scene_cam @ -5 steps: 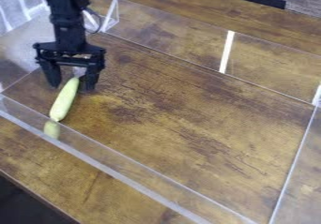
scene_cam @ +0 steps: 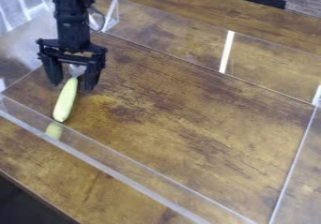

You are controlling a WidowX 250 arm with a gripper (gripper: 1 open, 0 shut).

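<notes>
A pale yellow-green elongated object [scene_cam: 66, 101], like a corn cob or cucumber, lies on the wooden tray floor at the left, near the clear front wall. My black gripper [scene_cam: 73, 70] hangs from the top left over the upper end of this object, its two dark fingers spread to either side and low, close to the floor. Whether they touch the object I cannot tell.
Clear plastic walls [scene_cam: 175, 188] border the wooden work area [scene_cam: 189, 115] on several sides. The middle and right of the floor are bare. A dark slot sits beyond the back wall at the top right.
The arm and gripper have shifted very slightly. The pale object stays about where it was.
</notes>
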